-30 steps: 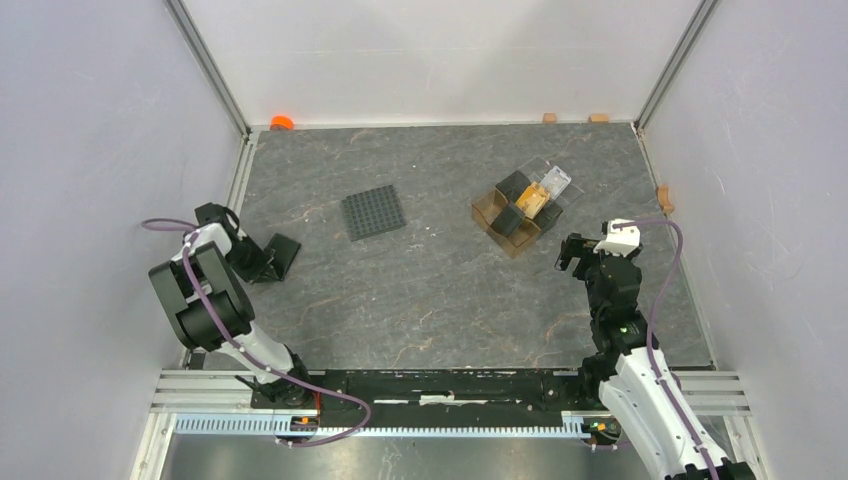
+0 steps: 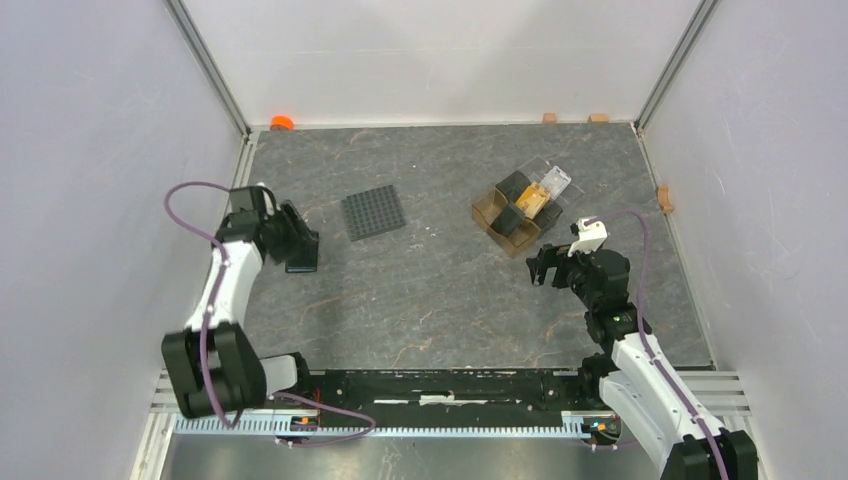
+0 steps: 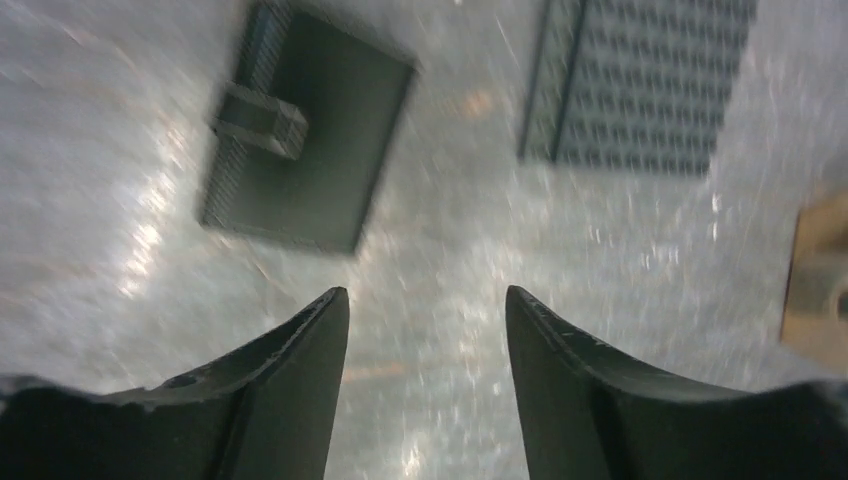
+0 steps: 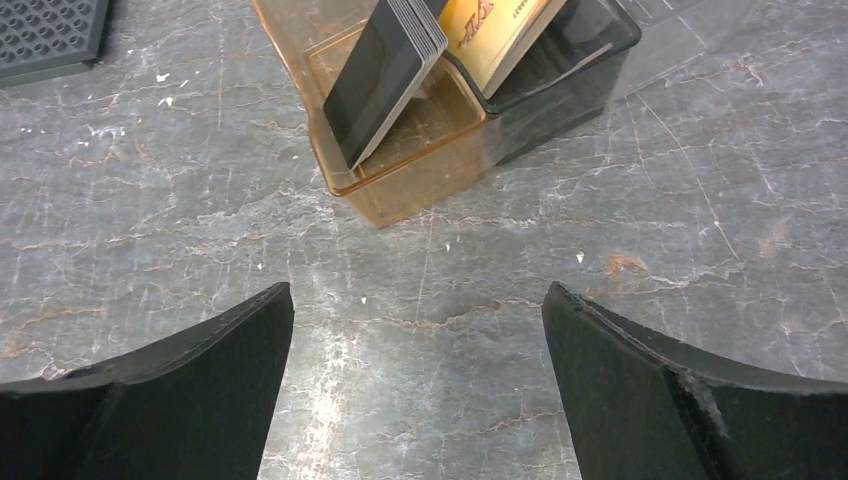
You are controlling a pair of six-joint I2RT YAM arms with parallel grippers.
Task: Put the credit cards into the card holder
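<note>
A flat black piece with a raised band near one edge, seemingly the card holder (image 3: 320, 130), lies on the grey table at the far left. My left gripper hovers just over it, its fingers apart and the gap empty; the left wrist view is blurred. In the top view the left hand covers part of this black piece (image 2: 302, 262). Dark cards (image 4: 385, 75) lean as a stack in the amber bin (image 4: 440, 170). My right gripper stands open near that bin, nothing between its fingers.
A dark dimpled mat (image 2: 373, 213) lies between the black piece and the bins. Beside the dark cards, a yellow pack (image 2: 533, 199) and a pale pack (image 2: 555, 180) sit in further compartments. The table's middle and front are clear.
The black piece has shifted right and turned straighter. My left hand has moved right and away from the front edge, uncovering its near part. The right hand has swung slightly left.
</note>
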